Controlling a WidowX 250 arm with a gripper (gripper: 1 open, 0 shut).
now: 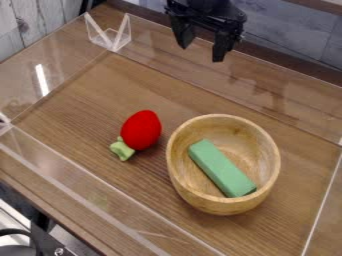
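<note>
The dark robot gripper [206, 30] hangs at the top centre of the view, over the back of the wooden table; whether its fingers are open or shut is unclear. A red oval object with a short green end [140, 129] lies left of centre. To its right is a round light-wood bowl [253, 144] holding a green rectangular block [222, 168].
The wooden table [80, 170] is mostly bare at the left, middle and right. A clear plastic V-shaped piece [112, 32] stands at the back left, near the table's rear edge.
</note>
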